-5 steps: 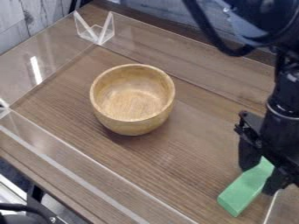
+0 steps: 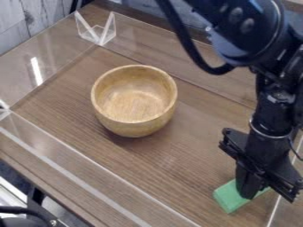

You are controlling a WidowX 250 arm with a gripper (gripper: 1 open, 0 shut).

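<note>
A black gripper (image 2: 249, 186) reaches down at the lower right over a green rectangular block (image 2: 229, 198), its fingertips at the block and covering its upper part. Whether anything is held between the fingers is hidden. A wooden bowl (image 2: 134, 99) sits on the table (image 2: 106, 168) at the middle left, apart from the gripper.
A clear angular object (image 2: 97, 28) stands at the back left. The table's left edge runs along the side. The wood surface between bowl and block is clear.
The gripper has moved left and down onto the green block, covering more of it than one second ago. The bowl is unchanged.
</note>
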